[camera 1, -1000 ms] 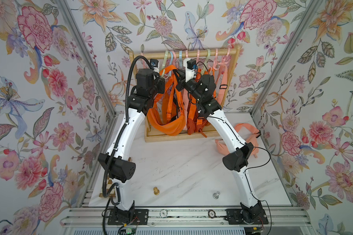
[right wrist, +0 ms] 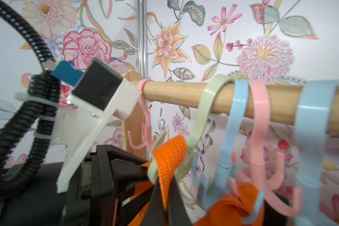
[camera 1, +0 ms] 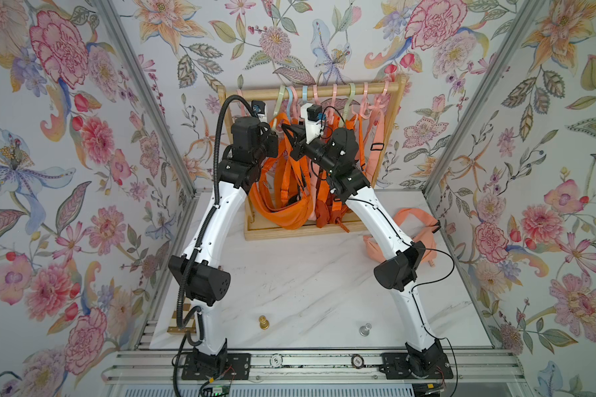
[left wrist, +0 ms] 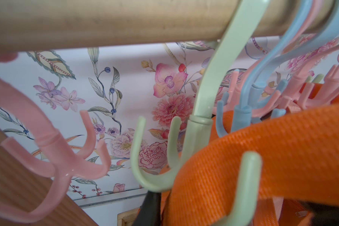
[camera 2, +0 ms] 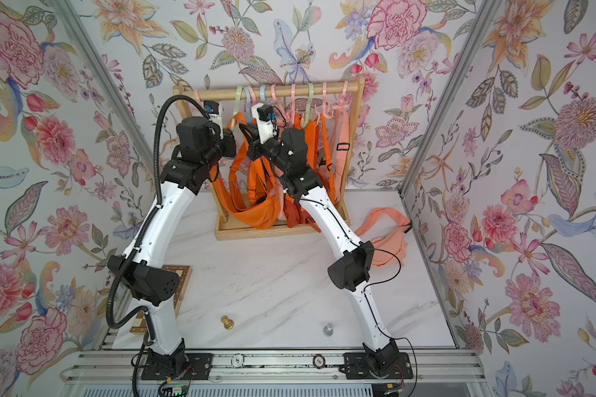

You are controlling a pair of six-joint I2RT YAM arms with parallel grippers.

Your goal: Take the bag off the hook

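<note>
An orange bag (camera 1: 291, 216) hangs from the rail's left side. In the left wrist view, its strap (left wrist: 290, 150) loops over the pale green hook (left wrist: 201, 139), with one prong in front of it. My left gripper (camera 1: 272, 140) is partly open beside the strap; a dark finger (left wrist: 146, 211) shows below the hook, the other is hard to make out. From the right, my right gripper is shut, the strap running down between its dark fingers. The lower bag is partly hidden behind both arms in the top views.
Pink hooks (left wrist: 60, 158) and blue hooks (right wrist: 226, 162) flank the green one on the wooden rail (right wrist: 278, 101). More orange bags hang to the right. A peach bag (camera 1: 414, 231) lies on the table (camera 1: 311, 284), whose middle is clear.
My right gripper has moved slightly left, toward the left gripper. The strap's top, earlier stretched rightward, now sits closer to the green hook. The left arm has barely moved.
</note>
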